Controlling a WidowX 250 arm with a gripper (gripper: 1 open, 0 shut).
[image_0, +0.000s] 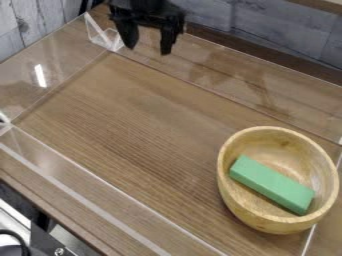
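A round tan bowl (275, 215) sits at the lower right of the table, with a green rectangular block (270, 182) lying inside it. The dark gripper (147, 40) is at the top of the view, over the far part of the table and well away from the bowl. Its upper part is cut off by the frame edge, and whether it is open or shut is hard to make out.
The wooden table (134, 120) is clear across its middle and left. Transparent pieces show at its upper left and left edge. Dark cables or fittings are at the lower left corner, off the table.
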